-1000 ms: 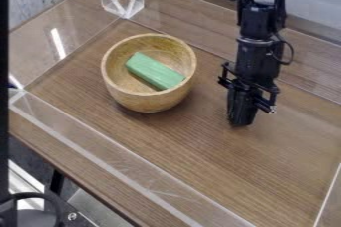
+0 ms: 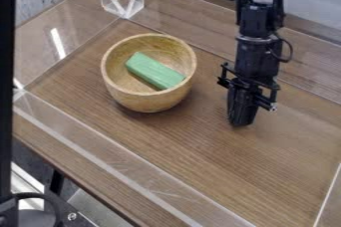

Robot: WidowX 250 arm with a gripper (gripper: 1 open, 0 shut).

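Observation:
My black gripper points straight down, low over the wooden table at centre right, shut, with nothing visible between its fingers. To its left sits a round wooden bowl holding a green block, apart from the gripper.
A clear, V-shaped plastic piece stands at the back left. The table is clear in front and to the right of the gripper. Black hardware shows at the bottom left corner.

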